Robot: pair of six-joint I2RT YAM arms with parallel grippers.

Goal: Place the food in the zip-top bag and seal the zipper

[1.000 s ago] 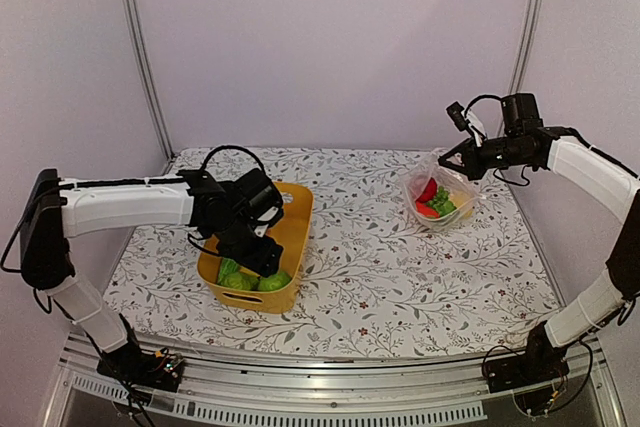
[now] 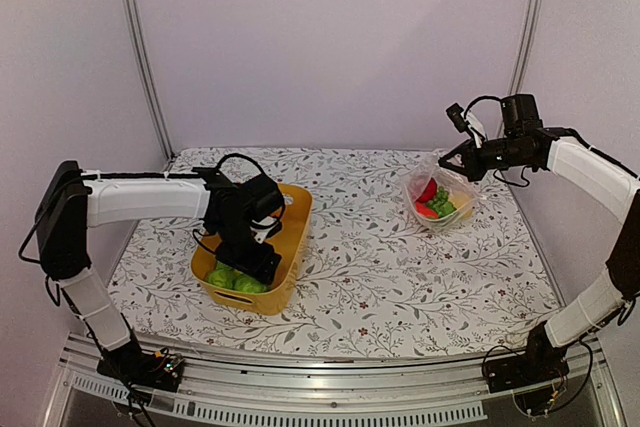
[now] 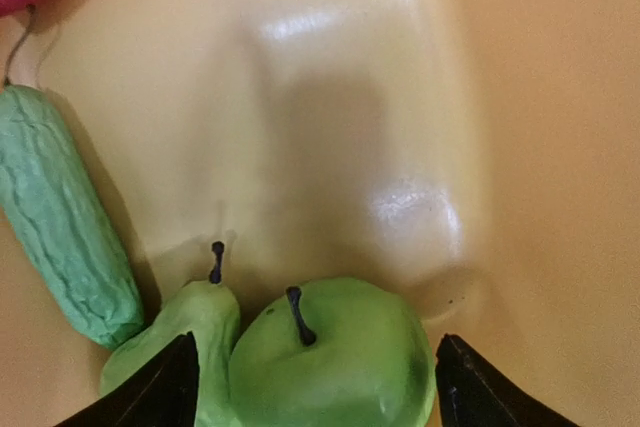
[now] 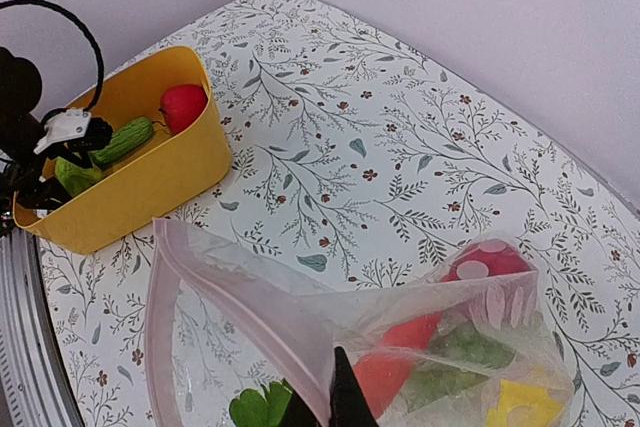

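In the left wrist view a green apple (image 3: 335,357) and a pale green pear (image 3: 190,332) lie side by side in the yellow basket (image 2: 290,292). My left gripper is down inside the basket, fingers apart, its fingers (image 3: 165,387) straddling the two; the right finger meets the apple's side. A clear zip top bag (image 4: 240,297) stands at the table's right with food inside: a red piece (image 4: 400,352), a yellow piece (image 4: 525,404) and green ones (image 4: 262,407). My right gripper is shut on the bag's rim.
Also in the basket are a bumpy green cucumber (image 3: 65,212) and a red round item (image 4: 183,107). Bare patterned table (image 2: 350,257) lies between basket and bag. Walls close off the back and sides.
My left gripper has reached lower into the basket. The basket's near end has shifted a little left. My right arm and the bag look unmoved.
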